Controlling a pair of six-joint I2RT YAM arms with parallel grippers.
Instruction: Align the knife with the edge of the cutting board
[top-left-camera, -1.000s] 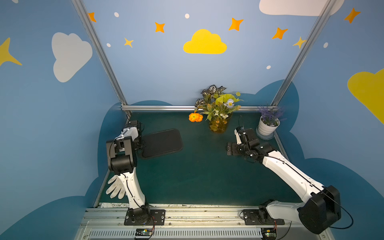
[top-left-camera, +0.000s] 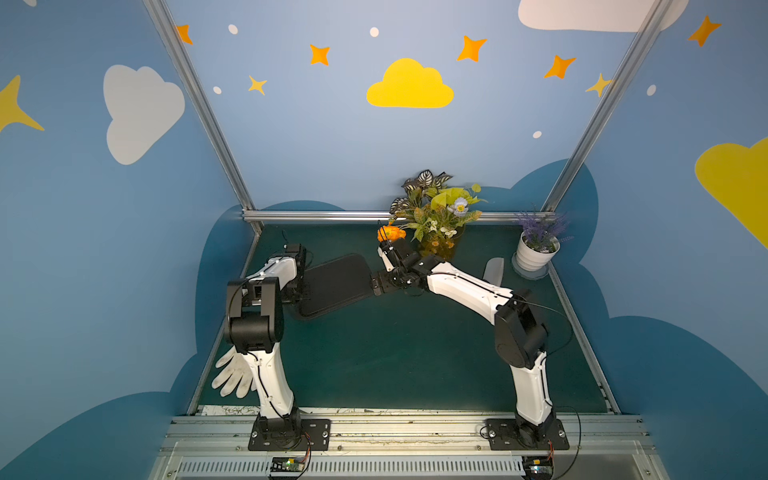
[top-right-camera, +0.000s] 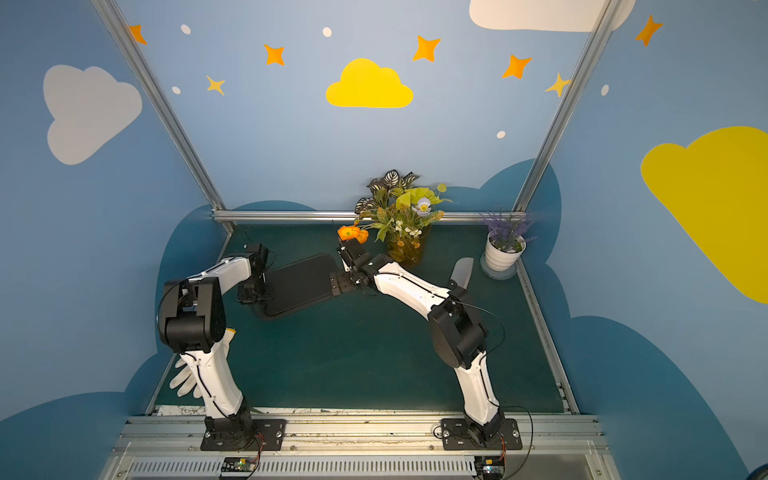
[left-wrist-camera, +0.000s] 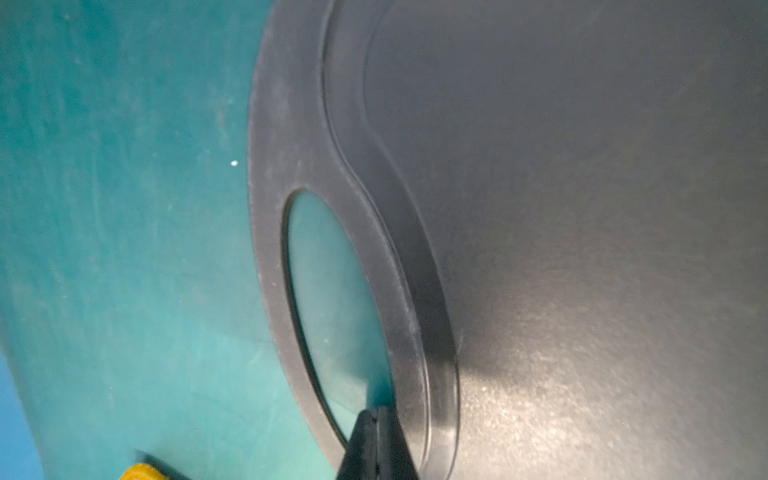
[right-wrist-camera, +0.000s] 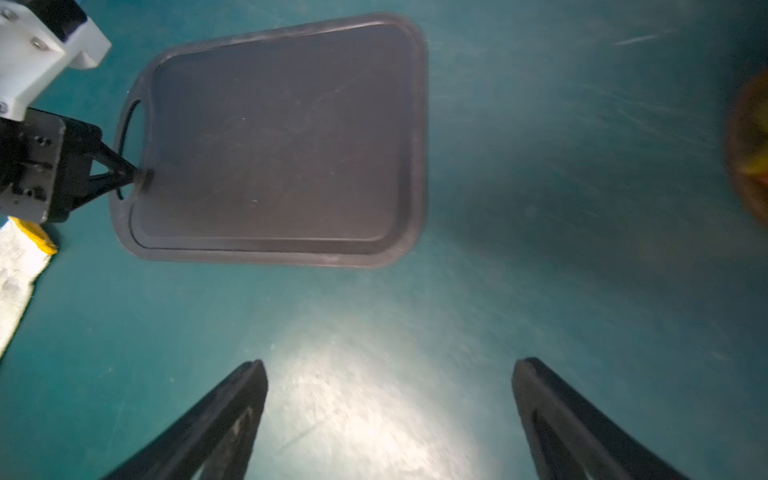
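The black cutting board (right-wrist-camera: 280, 144) lies flat at the left of the table, its oval handle slot facing left. At that slot in the left wrist view is my left gripper; its fingertips look almost together over the slot's inner rim, and whether board is pinched between them is unclear. My right gripper is open above the table with nothing between its fingers. In the top left view it covers part of the board's right edge. The knife (top-left-camera: 493, 270) shows only a pale blade at the right, its handle hidden behind my right forearm.
A vase of flowers (top-left-camera: 436, 248) stands at the back middle, close to my right gripper. A white pot of lavender (top-left-camera: 534, 254) is at the back right. White gloves (top-left-camera: 233, 373) lie at the left. The front middle of the table is clear.
My right arm has swung far left, from near the knife to the board's right end. The left gripper has moved slightly right, and the board has shifted slightly right.
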